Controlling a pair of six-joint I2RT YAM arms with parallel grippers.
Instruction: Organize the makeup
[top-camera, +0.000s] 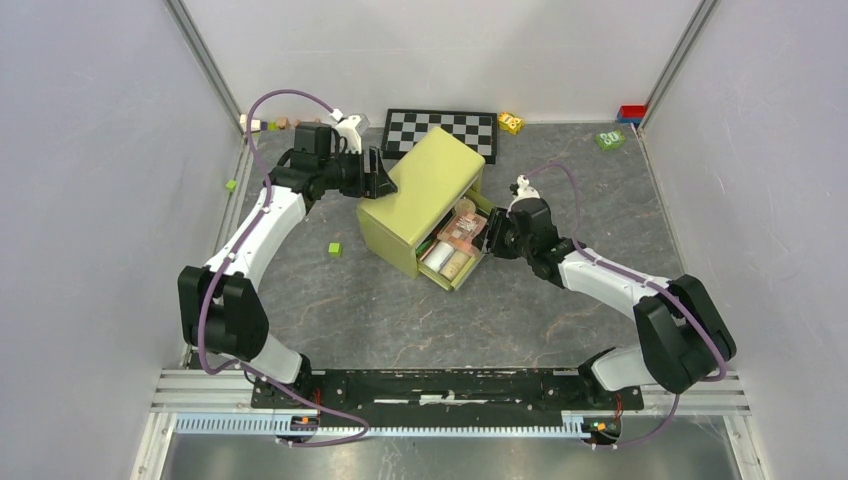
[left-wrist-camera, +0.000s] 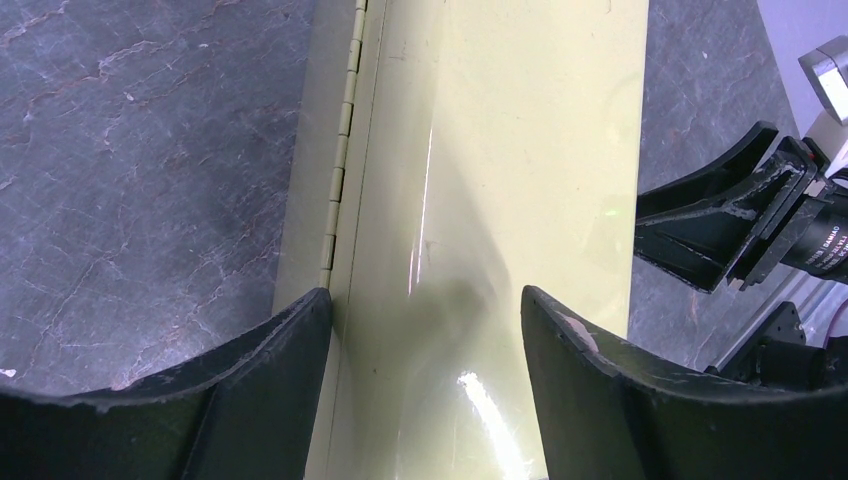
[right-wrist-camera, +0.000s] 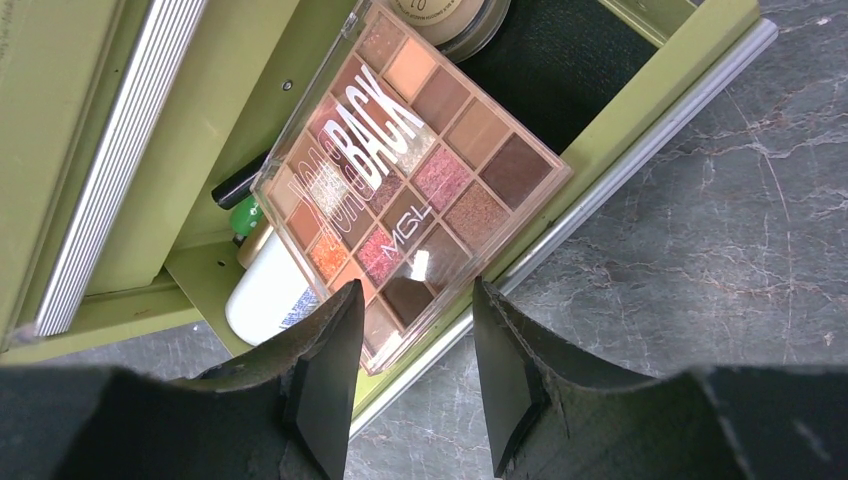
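Note:
A pale green box (top-camera: 420, 190) stands mid-table, its drawer (right-wrist-camera: 640, 110) pulled out to the right. Inside lie an eyeshadow palette (right-wrist-camera: 420, 190), a round compact (right-wrist-camera: 440, 15), a white tube (right-wrist-camera: 265, 295) and a dark pencil-like item (right-wrist-camera: 235, 180). My left gripper grips the box's upper rear edge, one finger behind it and the other on the top panel. My right gripper is at the drawer's outer edge, at the palette's lower corner; what exactly sits between its fingertips is unclear.
A checkered board (top-camera: 440, 135) lies behind the box. Small blocks (top-camera: 335, 249) lie apart on the table. The front and right of the grey table are mostly clear.

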